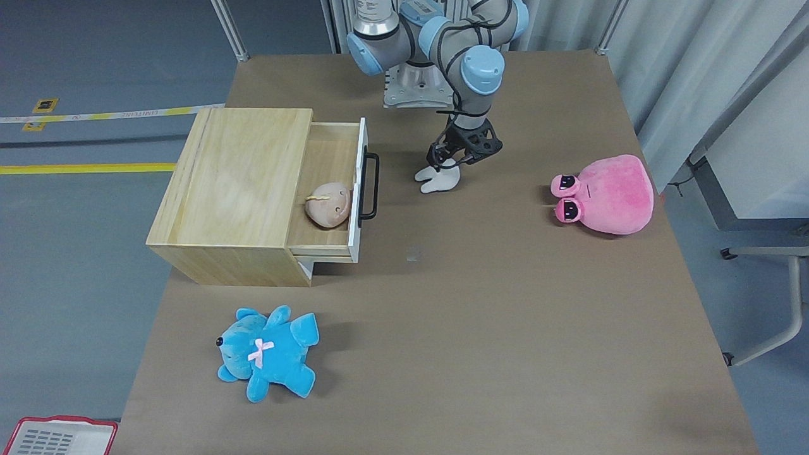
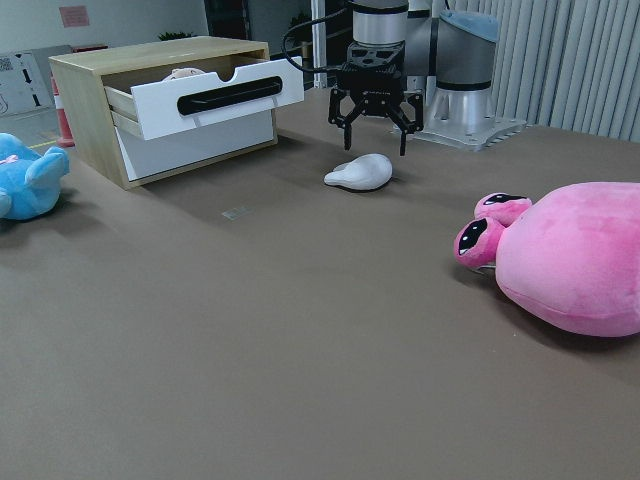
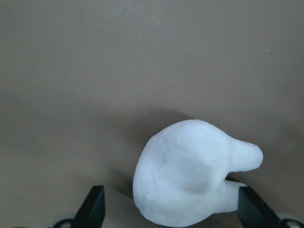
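Observation:
A white soft toy (image 1: 437,179) with two prongs lies on the table, seen also as a pale shape (image 2: 360,172) in the left view. Directly over it hangs my gripper (image 2: 376,125), fingers apart and empty. In the wrist view the toy (image 3: 185,175) sits between the two dark fingertips at the bottom edge. A wooden cabinet (image 1: 227,182) has its drawer (image 1: 333,151) pulled out, with a beige round plush (image 1: 327,205) inside.
A blue bear (image 1: 277,356) lies at the front left, and a pink plush (image 1: 614,193) at the right. The table (image 1: 516,326) is bare through its middle and front right.

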